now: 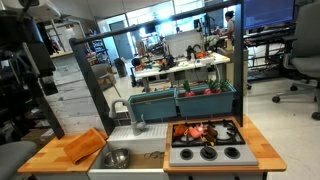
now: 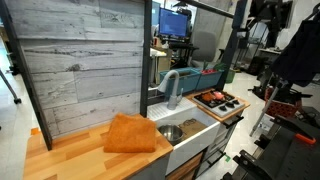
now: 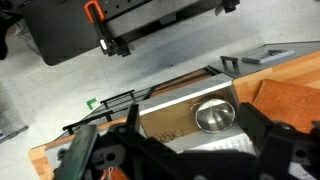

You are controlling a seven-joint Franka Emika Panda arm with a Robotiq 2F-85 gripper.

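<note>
My gripper stands open in the wrist view, its dark fingers spread wide with nothing between them. It hangs high, well clear of the counter, and the arm shows at the upper left in exterior view 1. An orange cloth (image 2: pixel 131 133) lies folded on the wooden counter (image 2: pixel 90 158). Beside it, a metal bowl (image 3: pixel 214 115) sits in the white sink (image 1: pixel 150 144). The stove (image 1: pixel 210 157) to the right carries several red and brown items (image 1: pixel 197 131), too small to name.
A grey faucet (image 1: pixel 136 118) rises behind the sink. Blue bins (image 1: pixel 205 104) stand on a shelf behind the stove. A dark frame post (image 1: pixel 91 88) and overhead bar border the counter. Open floor (image 3: pixel 170 65) lies in front.
</note>
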